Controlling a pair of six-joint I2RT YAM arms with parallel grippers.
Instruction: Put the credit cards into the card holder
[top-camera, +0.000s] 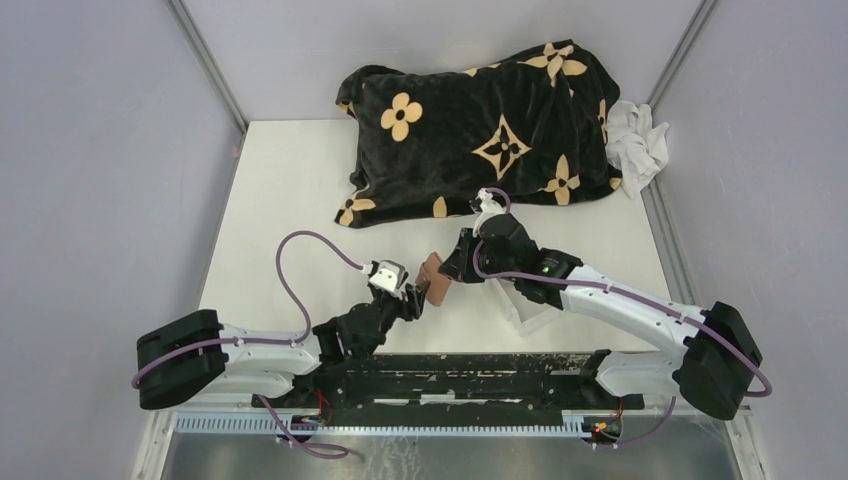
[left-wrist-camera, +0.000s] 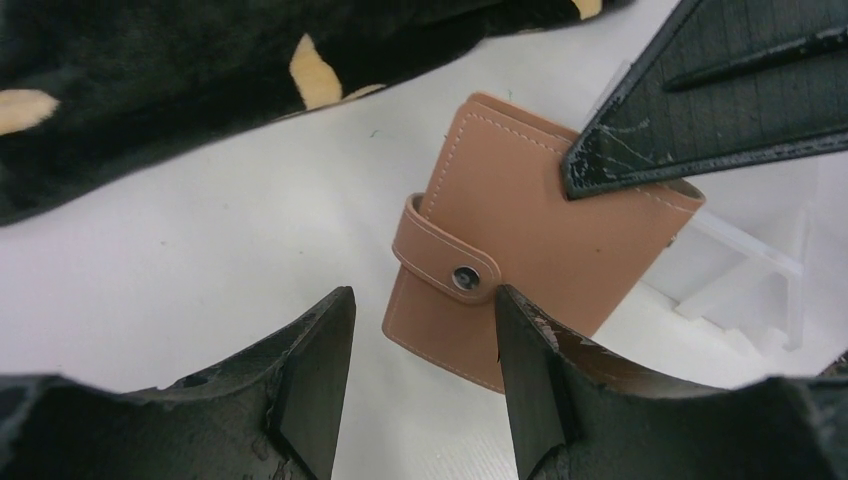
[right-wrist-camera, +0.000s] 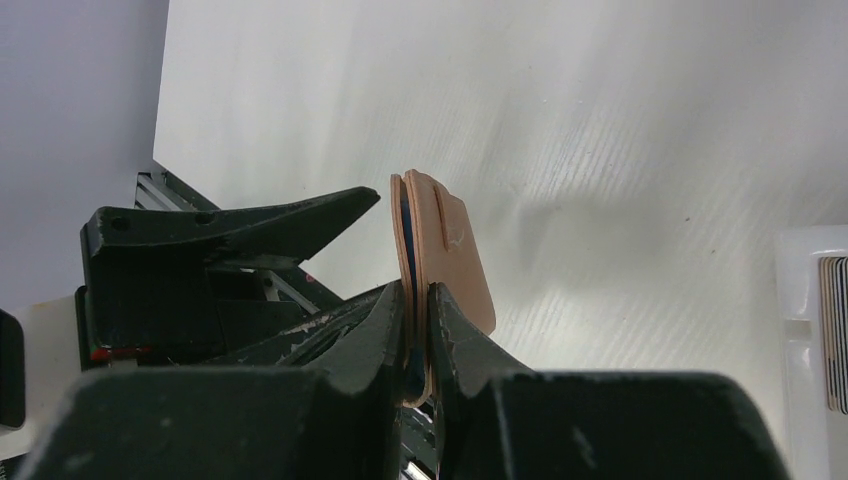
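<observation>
A tan leather card holder (left-wrist-camera: 540, 250) with a snap strap hangs upright above the table, my right gripper shut on its edge. My left gripper is part open just in front of the holder, one finger at the snap strap; whether it touches is unclear. In the right wrist view a stack of thin cards (right-wrist-camera: 835, 330) stands in a white tray (right-wrist-camera: 800, 380) at the right edge. The top view shows both grippers close together near the table's centre.
A dark patterned cushion or blanket (top-camera: 450, 130) covers the back of the table (top-camera: 270, 200), with a white cloth (top-camera: 635, 145) at back right. The left part of the table is clear.
</observation>
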